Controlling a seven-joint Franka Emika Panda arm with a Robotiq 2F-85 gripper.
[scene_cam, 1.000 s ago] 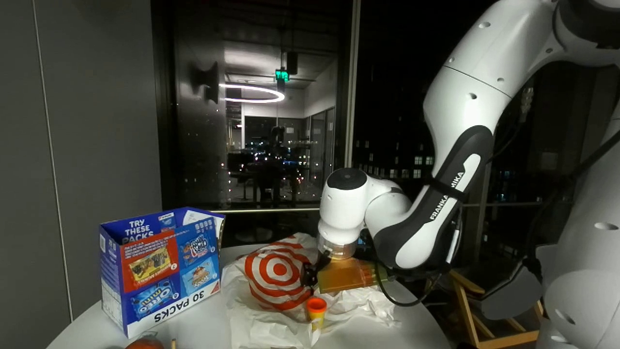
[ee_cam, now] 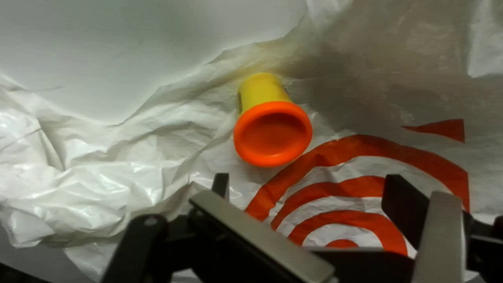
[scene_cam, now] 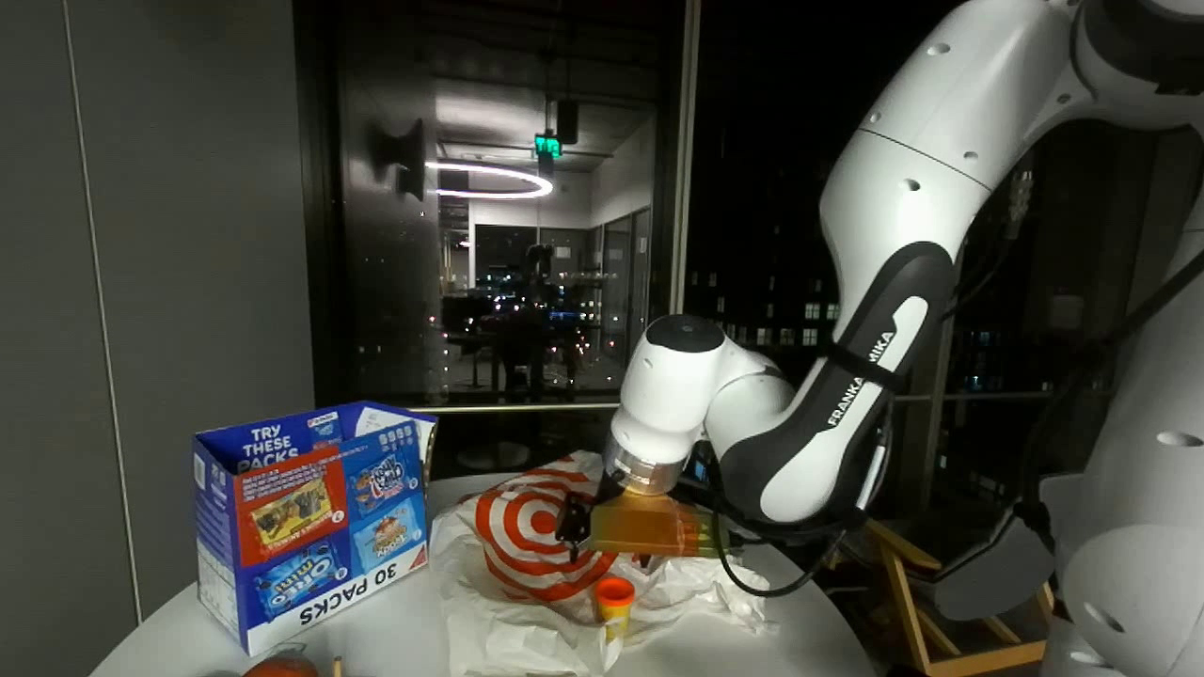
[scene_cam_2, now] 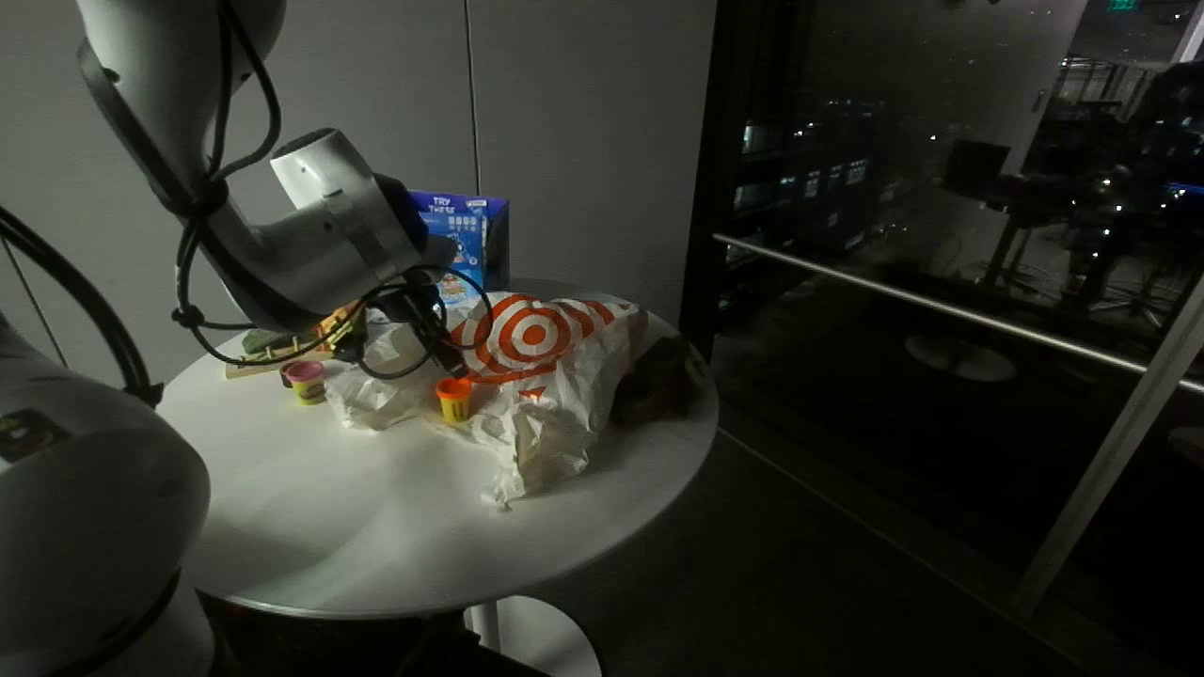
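A yellow tub with an orange lid stands on a crumpled white bag printed with red rings. In the wrist view the tub sits beyond the fingertips, apart from them, and nothing lies between the fingers. My gripper is open over the ringed part of the bag. From the first exterior view, the tub is in front of the gripper, near the bag's front part. The second exterior view has the same tub just beside and below the dark gripper, whose fingertips are hard to make out.
A blue snack box stands open at the table's left. Another tub with a pink lid is near a wooden board holding small items. Bare white tabletop lies in front of the bag.
In exterior view 1 the gripper has shifted left and its tilt has changed slightly. The tub, bag and box stay where they were.
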